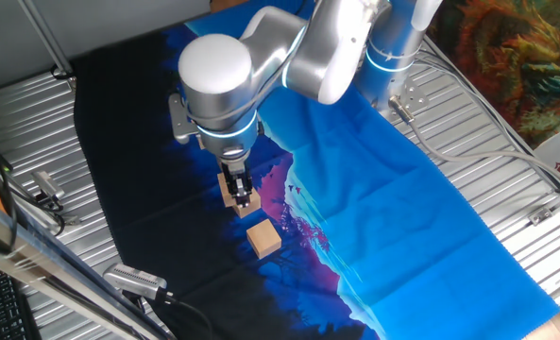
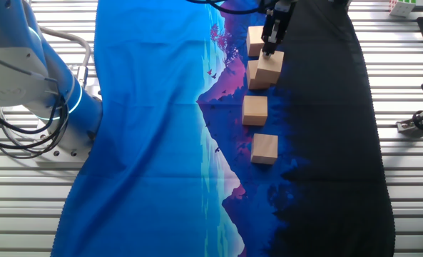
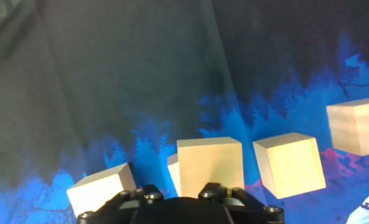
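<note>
In the wrist view a pale wooden block stands just beyond my gripper, partly covering another block. Two dark fingertips are apart at the bottom of that view, so the gripper looks open. From the second exterior side, one block overlaps a second block and appears to rest on or against it. My gripper points down at its upper edge; whether they touch is unclear. In the first exterior view the gripper partly hides the block below it.
In the second exterior view further blocks form a rough row: one block behind the gripper, another and a third towards the front. They lie on a blue and black cloth. Wide cloth areas on both sides are bare.
</note>
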